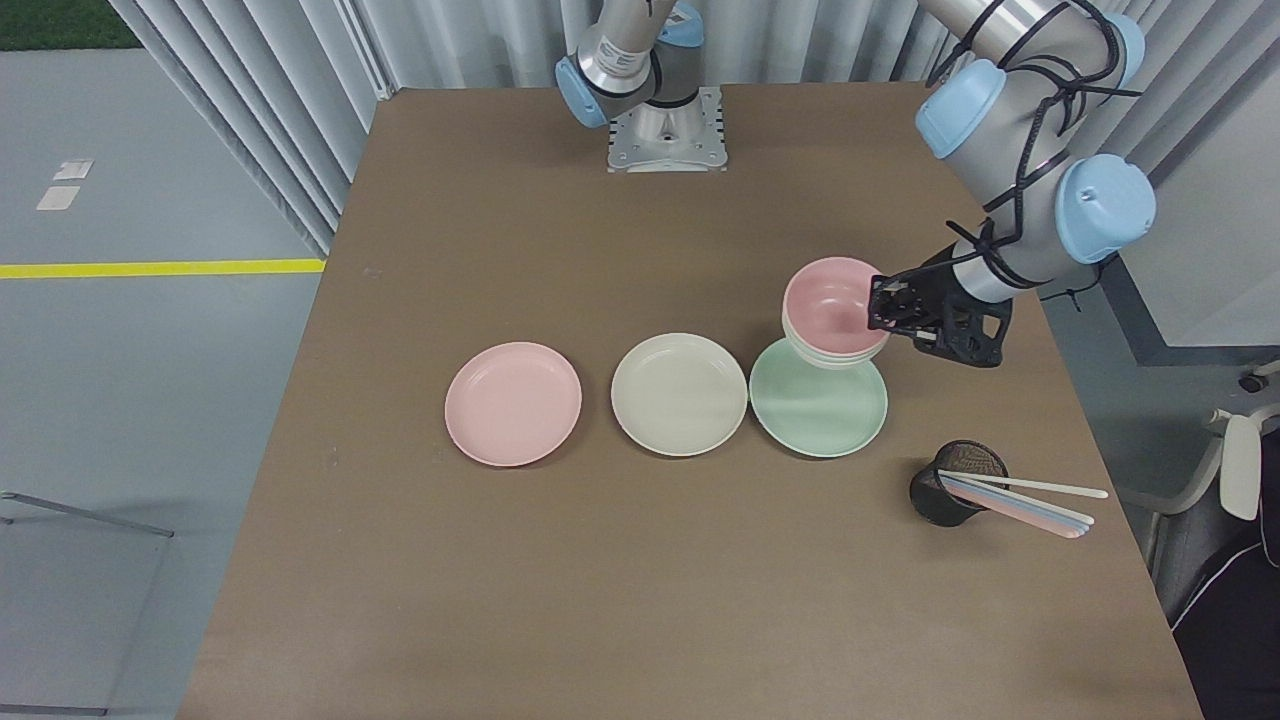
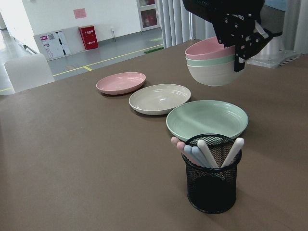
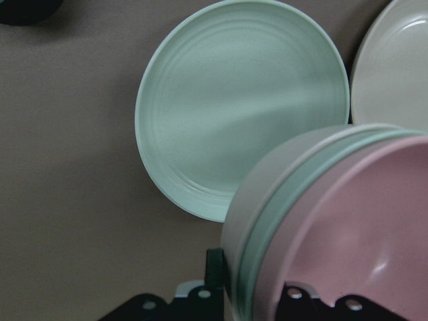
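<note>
A stack of three bowls, pink inside green inside white, hangs in the air over the table, above the back of the green plate. My gripper is shut on the stack's rim, one finger outside the white bowl, the other inside the pink one. The cream plate lies left of the green plate in the front view, and the pink plate farther left, both bare.
A black mesh cup with several chopsticks stands at the front right. The left and front of the table are otherwise clear. My arm's base is at the back.
</note>
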